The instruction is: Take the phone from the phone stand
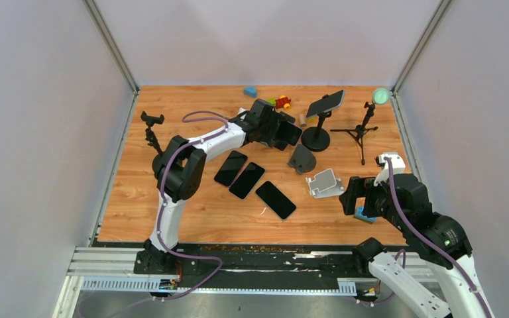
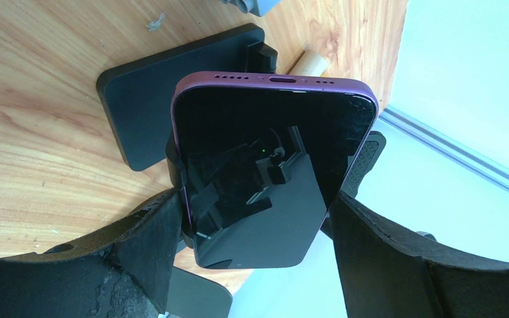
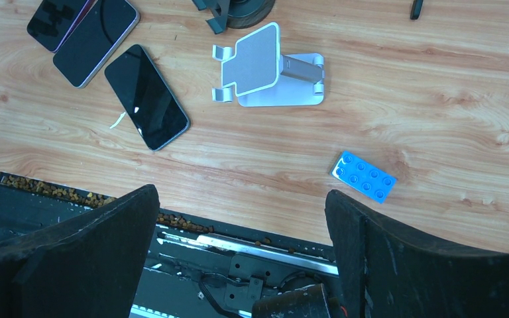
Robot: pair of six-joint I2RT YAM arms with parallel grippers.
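In the left wrist view, a dark-screened phone (image 2: 258, 152) with a purple frame leans on a black phone stand, mostly hidden behind it; a dark stand part (image 2: 369, 156) shows past its right edge. My left gripper is open, one finger along each long side of the phone. Whether the finger pads touch its edges is hard to tell. From the top, the same phone (image 1: 287, 133) appears at the end of the left arm, partly covered by the gripper. My right gripper stays open and empty over the front right table edge.
Several phones lie flat, among them one phone (image 1: 276, 200) nearest the front. Beside the left gripper stands a round-based stand (image 1: 315, 138) carrying another device. A dark stand (image 1: 301, 159), a silver stand (image 1: 325, 183) and a tripod (image 1: 363, 129) occupy the right half. Front left is clear.
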